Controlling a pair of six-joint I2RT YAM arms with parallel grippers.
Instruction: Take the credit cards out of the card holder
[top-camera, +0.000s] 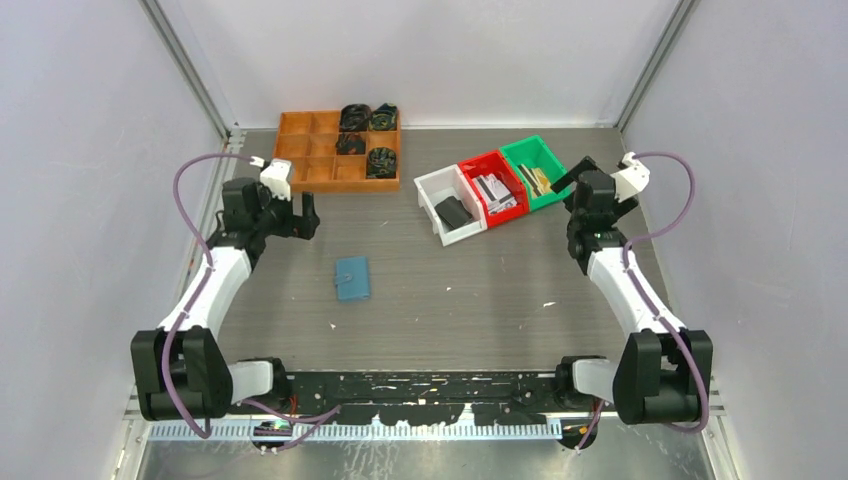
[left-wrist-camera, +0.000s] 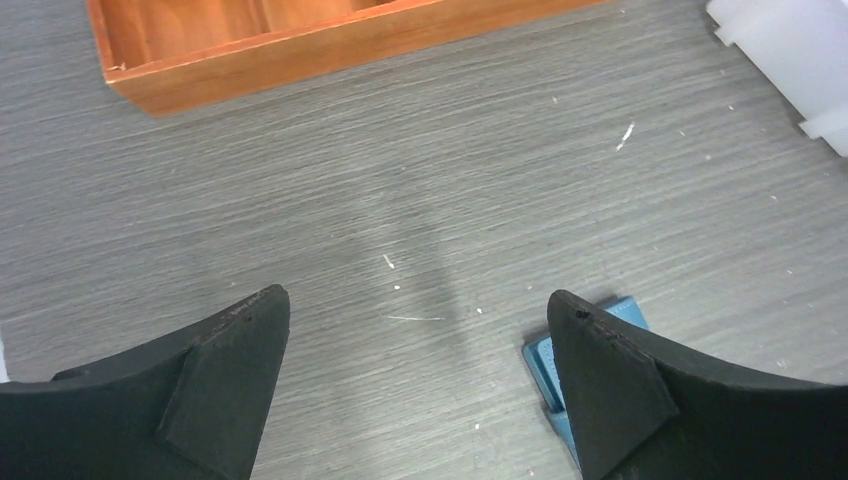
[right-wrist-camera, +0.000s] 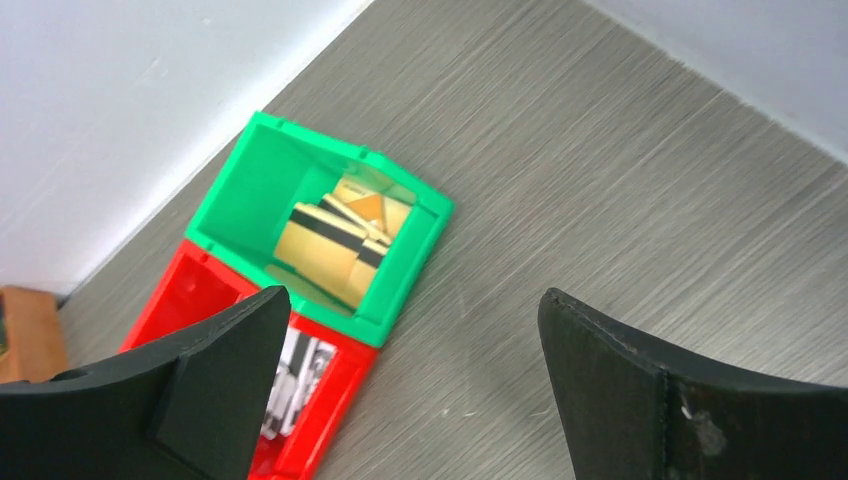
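Observation:
On the left half of the table lies a small blue card holder (top-camera: 352, 279), closed, with a strap at its left side. In the left wrist view the holder (left-wrist-camera: 626, 312) is partly hidden behind the right-hand finger. My left gripper (top-camera: 292, 208) is up and to the left of the holder, open and empty; bare table shows between its fingers. My right gripper (top-camera: 598, 188) stands open and empty beside the green bin (top-camera: 558, 192), far from the holder. No credit cards show at the blue holder.
An orange divided tray (top-camera: 300, 186) with several dark bundles stands at the back left. Joined to the green bin are a red bin (top-camera: 511, 212) and a white bin (top-camera: 463, 234), holding cards and a dark item. The table's middle and front are clear.

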